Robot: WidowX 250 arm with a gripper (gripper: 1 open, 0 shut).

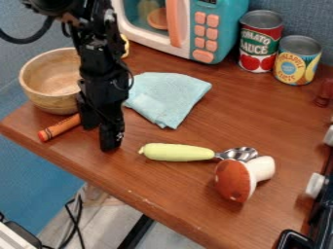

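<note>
My black gripper (101, 126) hangs low over the left part of the wooden table, beside an orange crayon-like stick (57, 128) and in front of a wooden bowl (46, 80). Whether its fingers are open or shut, or hold anything, I cannot tell. A folded light-blue cloth (166, 97) lies to its right. Nearer the front edge lie a pale yellow-handled scoop (182, 153) and an orange-and-white toy mushroom (235, 180).
A toy microwave (189, 27) stands at the back, with a tomato can (258, 47) and a second can (297, 63) to its right. A black appliance (310, 209) lines the right edge. The middle-right of the table (274, 122) is clear.
</note>
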